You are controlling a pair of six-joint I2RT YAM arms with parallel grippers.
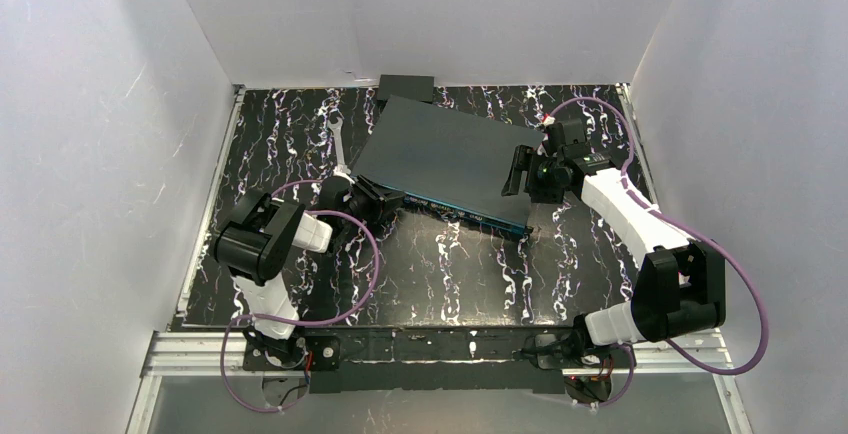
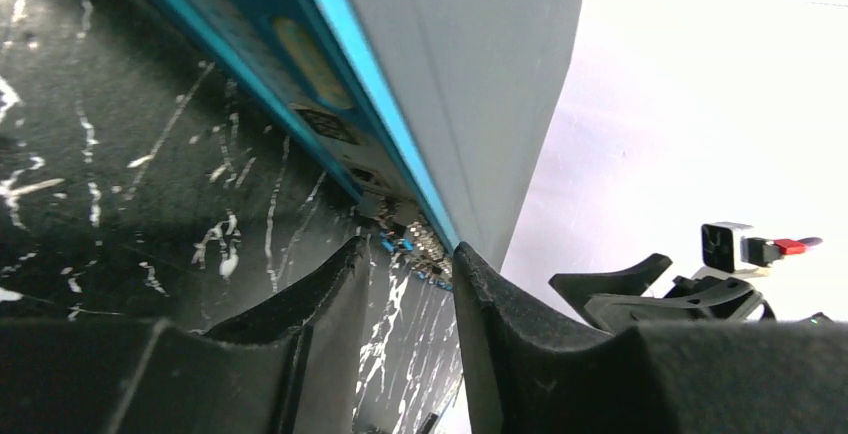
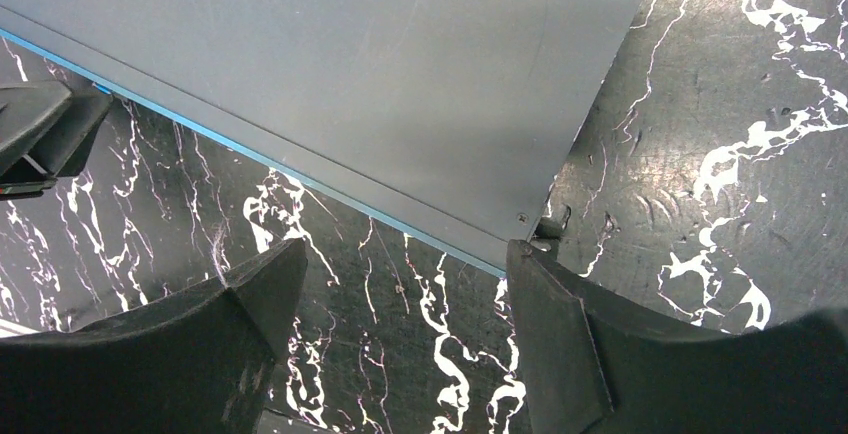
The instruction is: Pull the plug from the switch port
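The dark grey switch [image 1: 450,154] lies at a slant on the marbled table, its blue-edged port face [image 2: 330,84] toward the front. My left gripper [image 1: 394,200] is at the left part of that front edge. In the left wrist view a gap shows between its fingers, with nothing clearly held. Small dark and blue pieces [image 2: 408,239] show at the far end of the port face, beyond the fingertips; whether one is the plug I cannot tell. Over the switch's right end, my right gripper stands open and empty.
A wrench [image 1: 337,139] lies left of the switch and a small black block [image 1: 406,88] behind it. Purple cables loop along both arms. Table in front of the switch [image 1: 440,274] is free.
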